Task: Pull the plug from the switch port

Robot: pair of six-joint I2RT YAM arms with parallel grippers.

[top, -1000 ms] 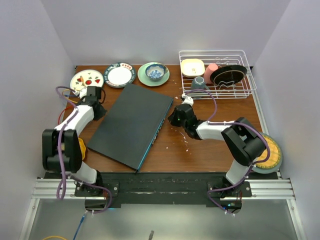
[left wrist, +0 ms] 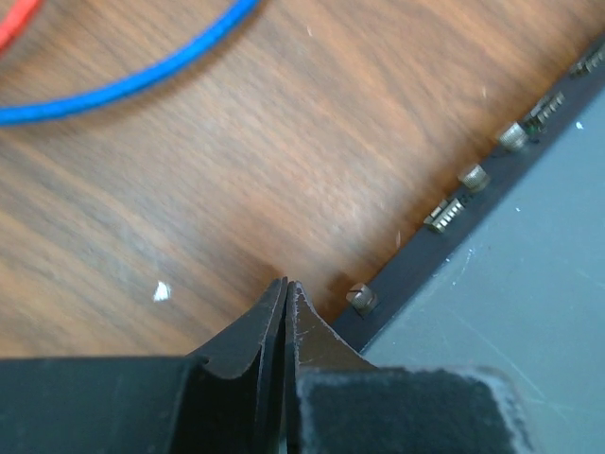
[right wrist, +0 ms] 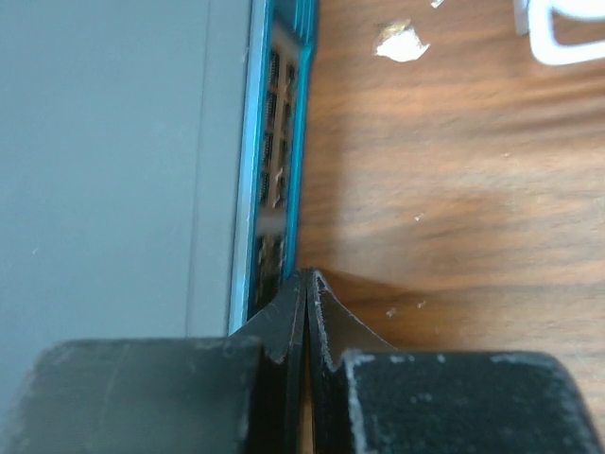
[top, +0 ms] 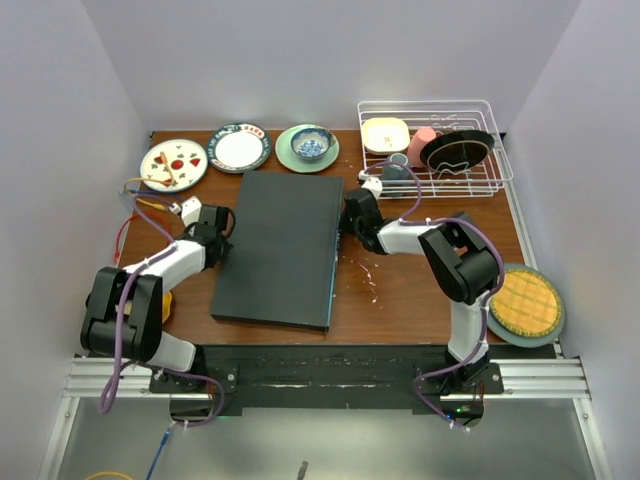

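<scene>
The dark flat switch [top: 275,255] lies between my grippers, its long sides running front to back. Its blue side with rows of ports [right wrist: 274,142] faces right; my right gripper is shut beside that side near the back, nothing visible between its fingers. My left gripper is shut at the switch's left edge, by a dark strip with small metal connectors [left wrist: 444,214]; I cannot see anything between its tips. A blue cable [left wrist: 161,71] and a red cable [left wrist: 14,24] lie on the wood to the left. No plug in a port can be made out.
Plates [top: 238,149] and a bowl [top: 312,143] line the back. A white dish rack [top: 480,185] stands behind my right gripper. A yellow pie plate [top: 525,300] is at the far right. Bare wood [top: 400,300] lies right of the switch.
The switch has turned from a slant to nearly straight, its front end moving right. My left gripper moved right and forward with its edge; my right gripper moved back toward the rack.
</scene>
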